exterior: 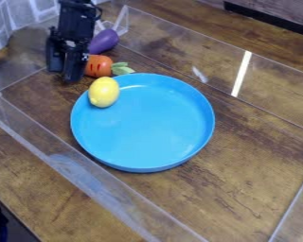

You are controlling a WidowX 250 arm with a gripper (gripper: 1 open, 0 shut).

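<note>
My dark gripper (67, 59) is low at the upper left, left of an orange carrot (98, 66) with a green top and a purple eggplant (103, 40). Its fingers are dark and small in view, so what lies between them is hard to see. A yellow egg-shaped object (105, 93) rests on the upper left part of a round blue plate (154, 128).
Clear plastic walls border the wooden surface (242, 142) along the left and back. The right and lower parts of the wood are bare.
</note>
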